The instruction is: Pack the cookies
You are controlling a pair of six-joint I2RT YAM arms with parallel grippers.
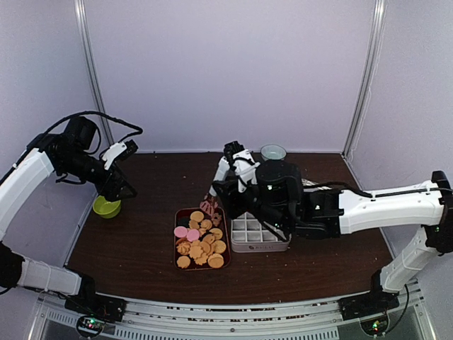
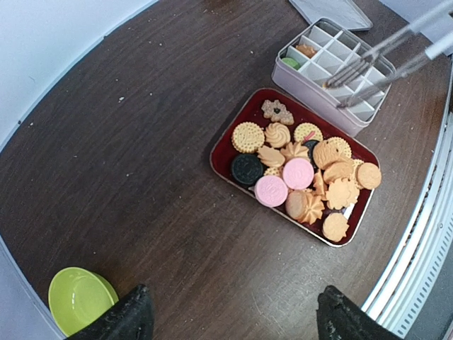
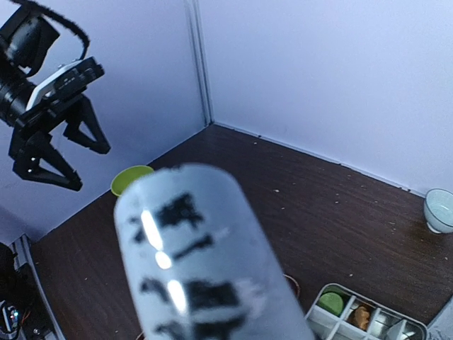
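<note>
A red tray (image 2: 223,156) holds several tan, pink and dark cookies (image 2: 271,190). Beside it sits a compartment box (image 2: 311,99) with a green and a brown cookie in back cells. My right gripper (image 1: 211,202) is over the box, holding a pair of tongs; their tips are blurred at the top right of the left wrist view, over the box. A large pale blurred part of them fills the lower middle of the right wrist view. My left gripper stands open and empty, high at the table's left.
A green bowl (image 2: 74,301) lies below my left gripper, and a pale bowl (image 3: 439,209) stands at the back right. A clear lid (image 2: 329,14) lies behind the box. The back left of the table is free.
</note>
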